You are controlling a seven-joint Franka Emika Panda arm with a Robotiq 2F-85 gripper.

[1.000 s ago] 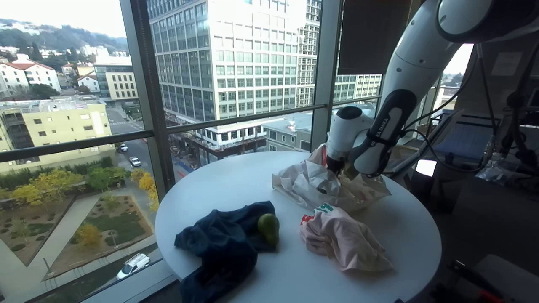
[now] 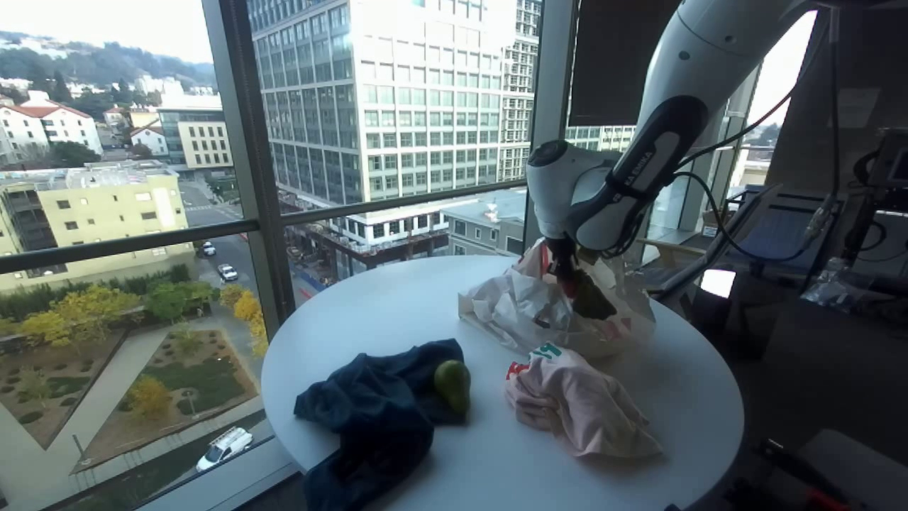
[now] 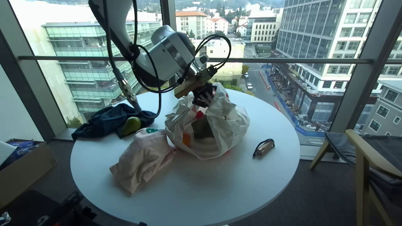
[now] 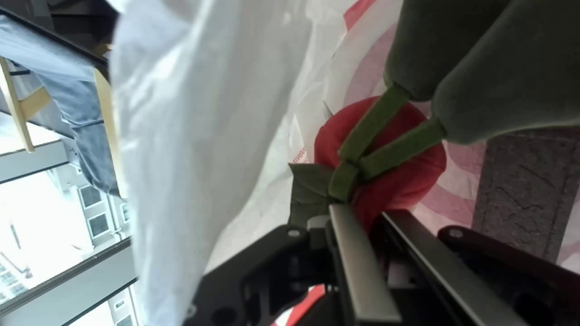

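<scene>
My gripper is shut at the joined stems of a dark green plush thing [image 4: 495, 81], by a flat green leaf [image 4: 311, 193]. Two rounded green lobes hang from those stems. Behind the stems shows a red round thing [image 4: 405, 149]; whether it is part of the plush I cannot tell. In exterior view 1 the green plush [image 2: 593, 298] hangs below the gripper [image 2: 568, 281], in front of a crumpled white plastic bag [image 2: 519, 306]. Exterior view 2 shows the gripper [image 3: 203, 99] at the mouth of this bag [image 3: 230, 130], green and orange showing inside.
A dark blue cloth [image 2: 366, 400] lies at the left, a green pear-shaped thing [image 2: 452, 385] on its edge. Closer to the front rests a pale pink cloth [image 2: 579, 400]. A small brown item with a black cord [image 3: 264, 147] sits apart. Much of the white table [image 3: 211, 196] is bare.
The arm and gripper have risen slightly and shifted left in exterior view 1. The green plush now shows beneath the gripper, where it was hidden before, and the bag's folds have moved.
</scene>
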